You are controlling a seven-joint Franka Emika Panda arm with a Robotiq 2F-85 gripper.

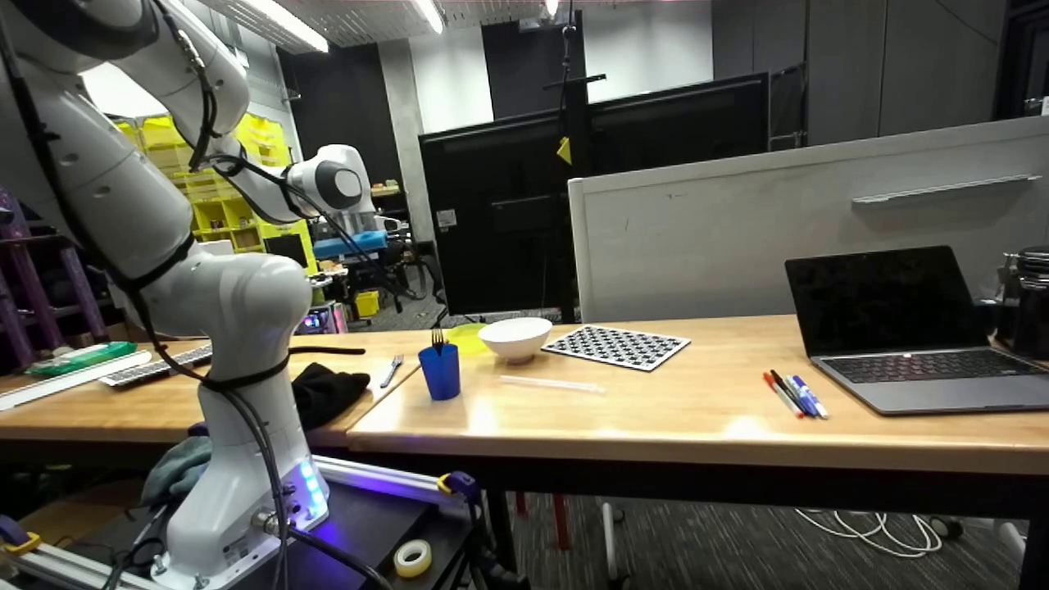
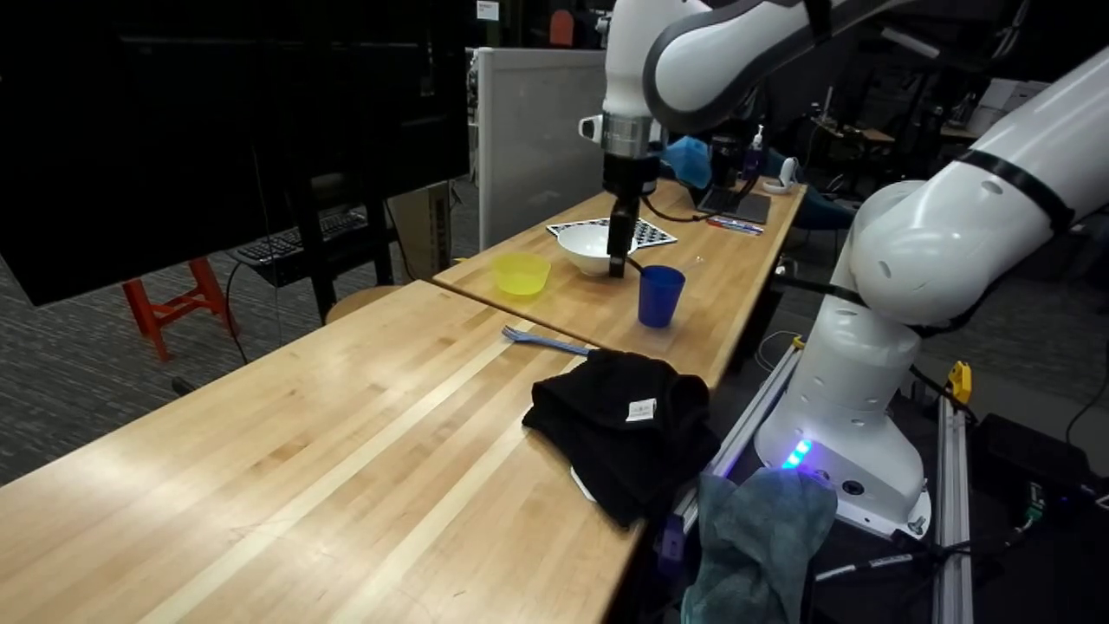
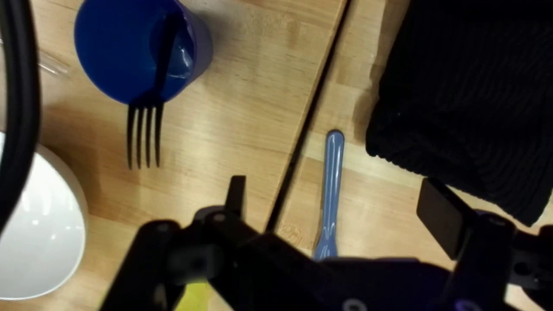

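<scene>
My gripper is open, its two fingers wide apart and nothing held between them. Below it in the wrist view, a blue-grey fork (image 3: 332,181) lies on the wood between the fingertips, its tined end hidden behind the gripper body. A blue cup (image 3: 111,57) stands to the upper left with a black fork (image 3: 145,122) leaning out of it. Left of the gripper is a white bowl (image 3: 39,228). A black cloth (image 3: 466,103) lies to the right of the blue-grey fork. Only a corner of the yellow bowl (image 3: 194,297) shows; exterior view 2 has the yellow bowl (image 2: 521,274) whole.
A dark seam (image 3: 298,150) divides the two tabletops. A checkered board (image 1: 617,346), a clear straw-like rod (image 1: 552,383), several pens (image 1: 796,394) and a laptop (image 1: 924,344) are on the right table. Bare wood (image 2: 312,447) fills much of the other table.
</scene>
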